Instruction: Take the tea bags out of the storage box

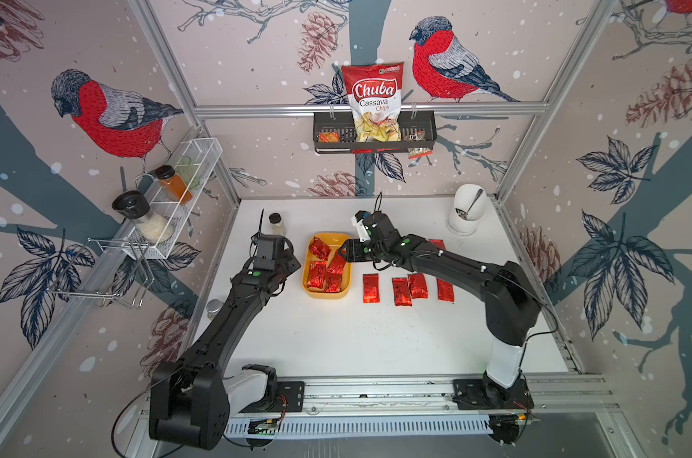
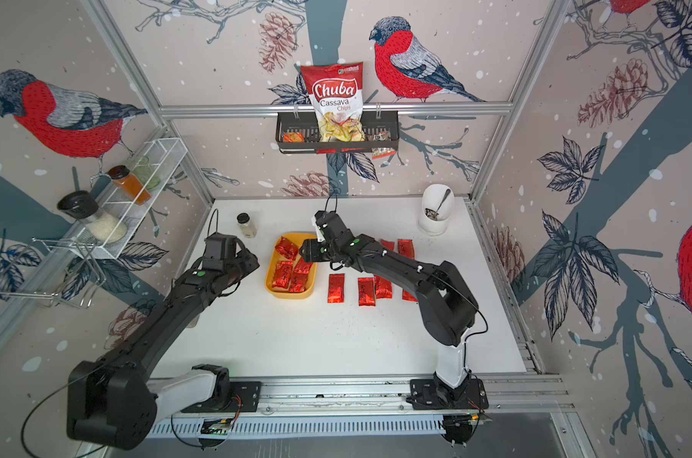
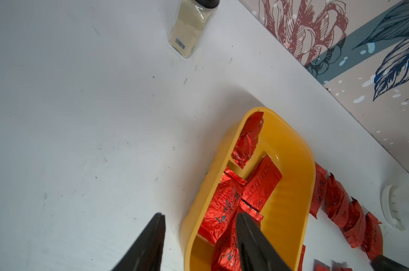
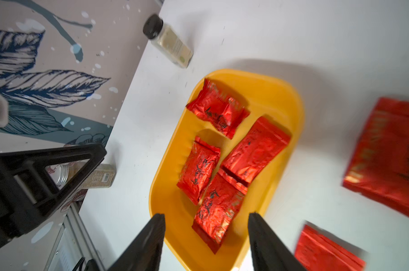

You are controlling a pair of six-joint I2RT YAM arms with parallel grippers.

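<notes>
A yellow storage box [image 4: 272,189] holds several red tea bag packets [image 4: 213,108]. More red packets [image 1: 370,287] lie in rows on the table to the right of it. My right gripper is over the box, fingers apart, nothing visible between them. My left gripper stands open to the left of the box, above its side, with nothing between its fingers.
A spice shaker [image 1: 276,226] stands behind the box, another jar [image 1: 214,307] at the left edge. A white container [image 1: 460,221] is at the back right. The table's front middle is clear.
</notes>
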